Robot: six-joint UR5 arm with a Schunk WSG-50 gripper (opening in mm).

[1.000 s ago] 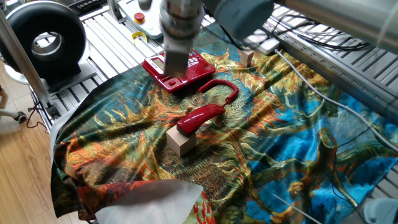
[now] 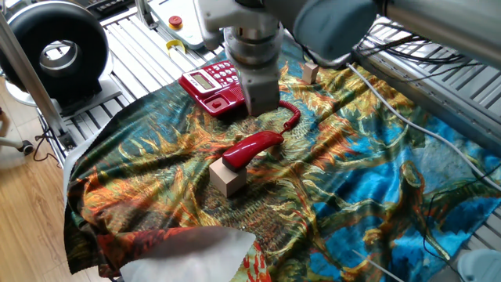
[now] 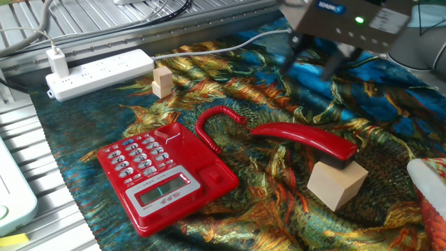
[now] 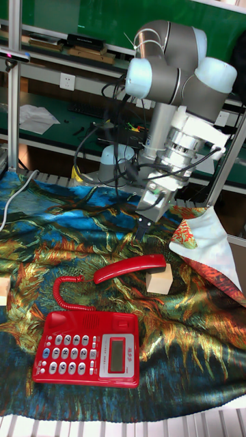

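Note:
The red telephone base (image 3: 150,202) lies on the patterned cloth, with its keypad and display facing up. Its red handset (image 3: 306,136) is off the base, one end resting on a wooden block (image 3: 337,184). A coiled red cord (image 3: 206,125) runs from the base toward the handset's other end. In exterior view 2 my gripper (image 3: 311,65) hangs beyond the handset, apart from it, its two dark fingers spread with nothing between them. Exterior view 3 has the gripper (image 4: 143,227) above the cloth behind the handset (image 4: 130,268). The fingertips are hard to make out in exterior view 1.
Small wooden blocks (image 3: 162,82) stand near a white power strip (image 3: 101,73), whose cable (image 3: 223,50) crosses the cloth's edge. The cloth is wrinkled, and a corner (image 4: 208,244) is folded over showing white. Bare cloth (image 2: 360,157) lies right of the handset in exterior view 1.
In exterior view 1 the arm and gripper have moved rightward from over the phone base, uncovering more of it. The phone, handset and block have stayed put.

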